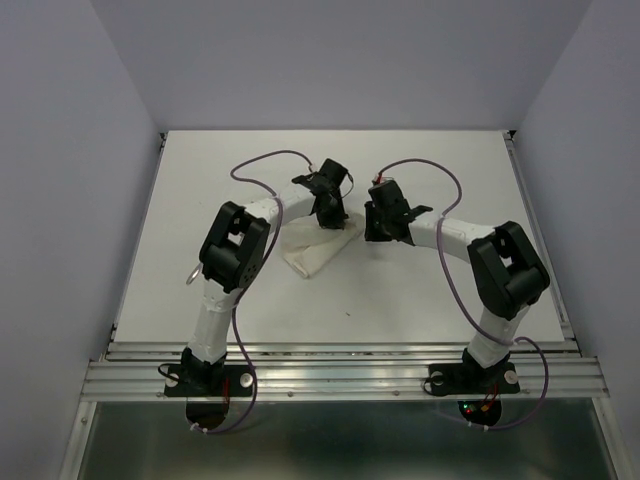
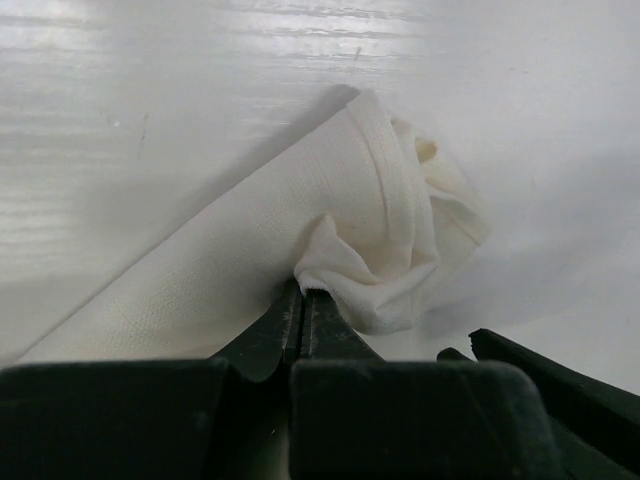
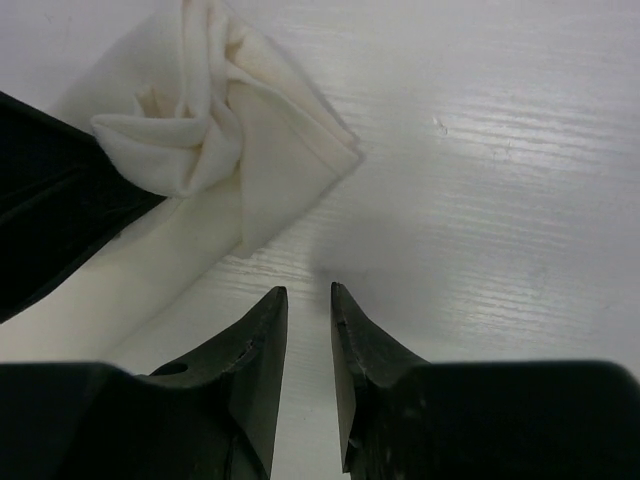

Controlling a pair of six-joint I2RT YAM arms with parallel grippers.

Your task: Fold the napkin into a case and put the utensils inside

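Note:
The cream napkin (image 1: pixel 316 250) lies folded into a long strip on the white table, with a bunched, creased end (image 2: pixel 380 250) at the upper right. My left gripper is shut on that bunched end. In the top view it sits over the napkin's top part. My right gripper is just right of the napkin, pointing down over bare table, part open with nothing between its fingertips. The napkin end (image 3: pixel 200 130) shows beside it, partly hidden by the left gripper. No utensils can be clearly made out.
The white table (image 1: pixel 440 290) is bare at front right and along the back. A small silvery object (image 1: pixel 194 273) at the left is mostly hidden behind the left arm. Grey walls surround the table.

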